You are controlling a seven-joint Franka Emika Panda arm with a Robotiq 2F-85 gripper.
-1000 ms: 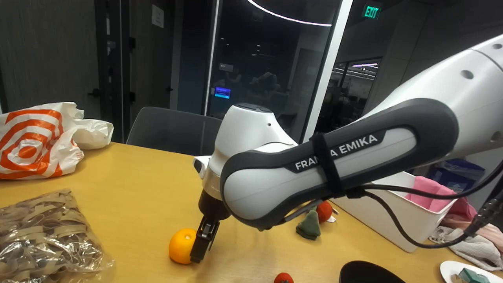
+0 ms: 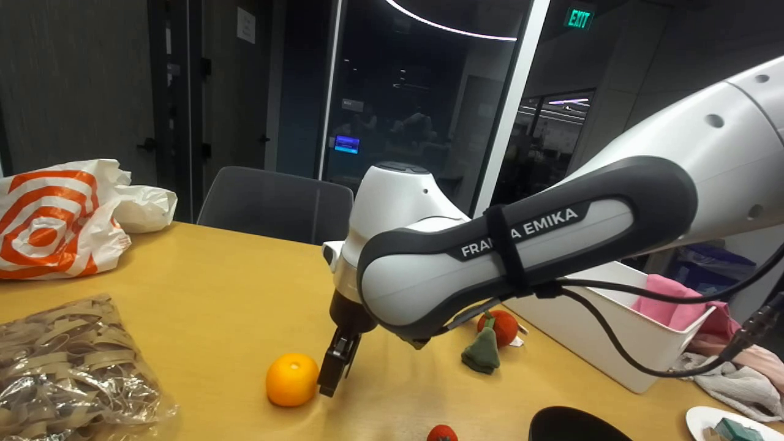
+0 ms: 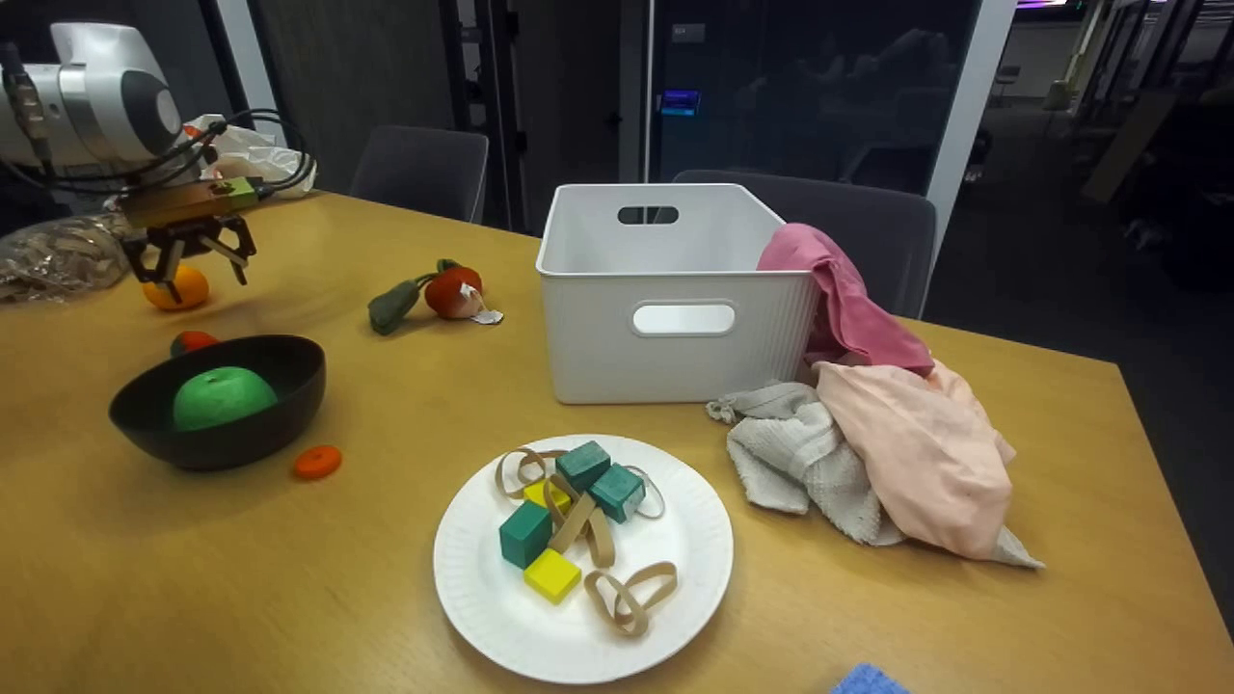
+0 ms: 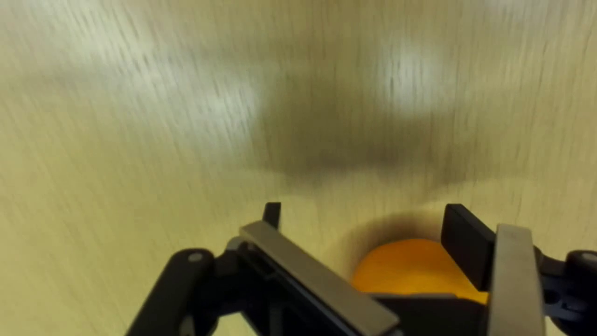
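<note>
An orange fruit rests on the table beside my gripper in exterior view 1. From exterior view 2, the gripper stands above the table with its fingers spread, and the orange shows behind it. Down in the wrist view, the fingers of my gripper are apart, with bare table between their tips. The top of the orange appears low at the right, partly covered by the right finger; no grip on it shows.
A black bowl holds a green fruit. Nearby lie a small red item and an orange disc. A bag of brown bands lies left of the orange. Farther off stand a white bin and a plate with blocks.
My gripper has shifted right and slightly up in exterior view 1, away from the front of the orange, uncovering more of it. The orange has moved slightly.
</note>
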